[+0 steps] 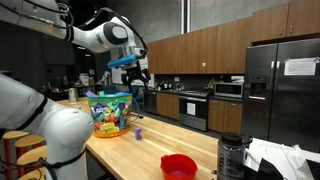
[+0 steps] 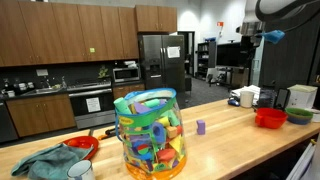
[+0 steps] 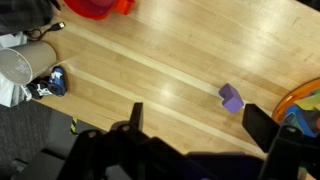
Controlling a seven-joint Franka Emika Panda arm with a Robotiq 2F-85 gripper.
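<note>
My gripper is open, its two dark fingers set wide apart with only bare table visible below the gap. In exterior view 1 the gripper hangs high above the wooden table. A small purple block lies on the tabletop, well below the fingers and nearer the right one in the wrist view. The block stands clear of other objects in exterior view 2. A red bowl sits at the table's front in exterior view 1. At the wrist view's top edge only part of this bowl shows.
A clear-walled bin of colourful toys stands on the table. Near it are a red plate, a grey cloth and a white mug. A black canister occupies one end. Around the block the tabletop is free.
</note>
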